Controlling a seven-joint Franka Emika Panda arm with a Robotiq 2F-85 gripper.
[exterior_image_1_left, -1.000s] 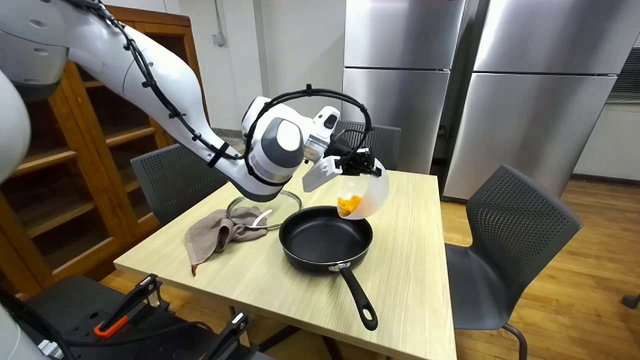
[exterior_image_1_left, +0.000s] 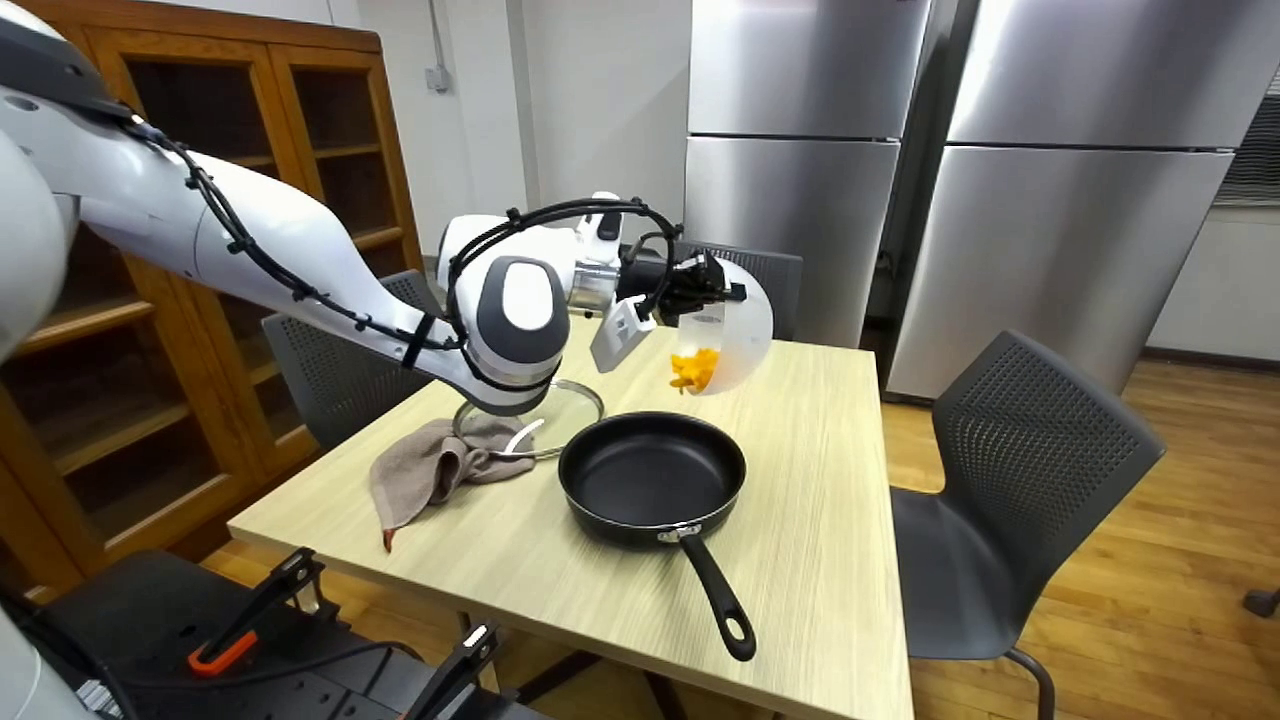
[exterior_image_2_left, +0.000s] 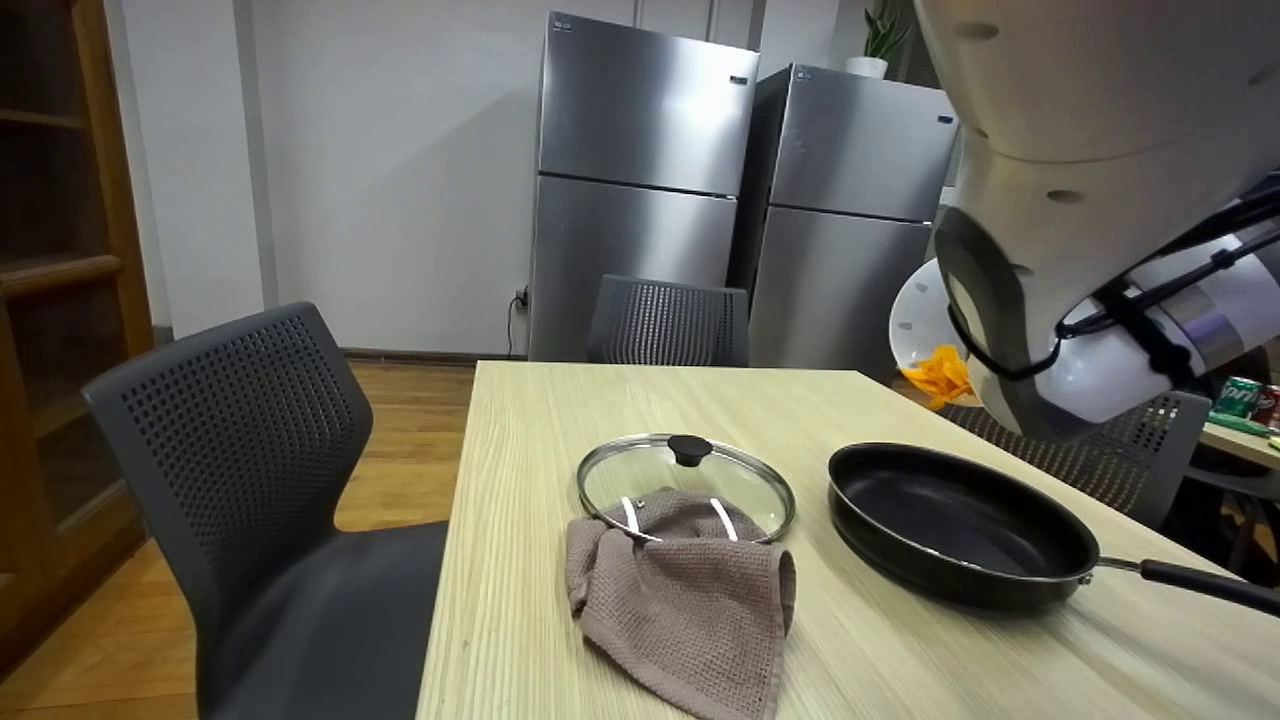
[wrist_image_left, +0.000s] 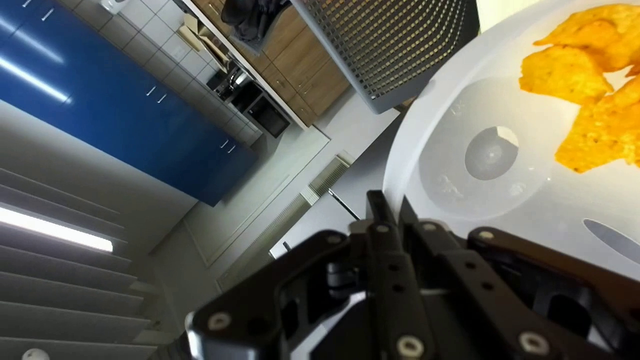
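A translucent white bowl (exterior_image_1_left: 745, 326) is tipped on its side in the air above the far part of the table, beyond the pan. My gripper is shut on its rim. Orange chips (wrist_image_left: 591, 78) lie in the bowl's lower side; in the second exterior view the chips (exterior_image_2_left: 942, 374) show at its lower edge. The black frying pan (exterior_image_1_left: 651, 474) sits on the table, empty, its handle toward the front right. In the second exterior view, the arm partly covers the bowl (exterior_image_2_left: 921, 318).
A glass lid (exterior_image_2_left: 686, 486) rests on a crumpled brown towel (exterior_image_2_left: 690, 600) left of the pan. Chairs (exterior_image_1_left: 1020, 480) stand around the table (exterior_image_1_left: 816, 480), whose right side is clear.
The arm has moved back and up, away from the pan, carrying the bowl. The bowl is tilted more steeply, with the chips gathered near its lower edge.
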